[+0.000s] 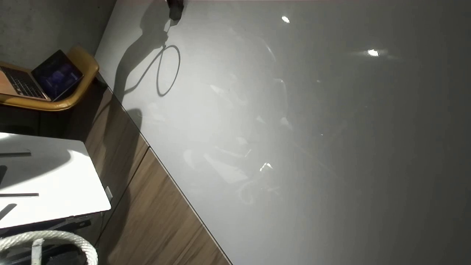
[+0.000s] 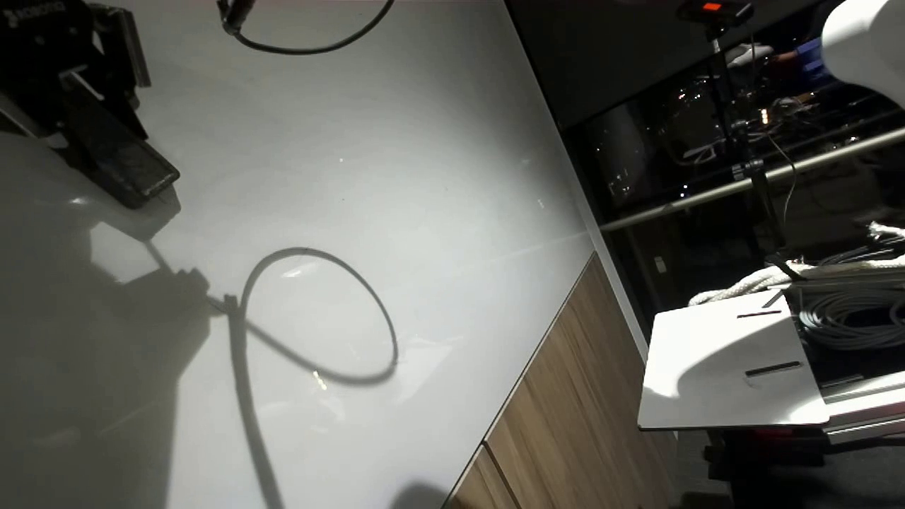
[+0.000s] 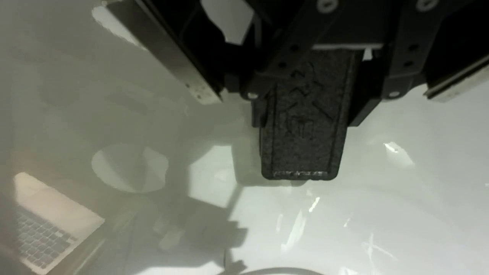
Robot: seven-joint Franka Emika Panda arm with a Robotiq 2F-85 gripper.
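A dark grey, roughly rectangular block (image 3: 305, 142) with rounded corners and raised markings on its face is held between the fingers of my gripper. The fingers are shut on its sides, and its free end sticks out past the fingertips. In exterior view 2 the block (image 2: 127, 161) points down toward the white tabletop (image 2: 475, 203), its shadow close to its end; it looks slightly raised, though the exact gap is hard to tell. Exterior view 1 has only a dark end (image 1: 175, 9) of the held block at the top edge, with the gripper out of frame.
The tabletop (image 1: 335, 176) is bare apart from glare and the arm's and cable's shadows. Beyond its edge are a yellow chair (image 1: 84, 62) holding a laptop (image 1: 57, 75), and a white board (image 1: 53, 176). A black cable (image 2: 314, 51) loops at the top in exterior view 2.
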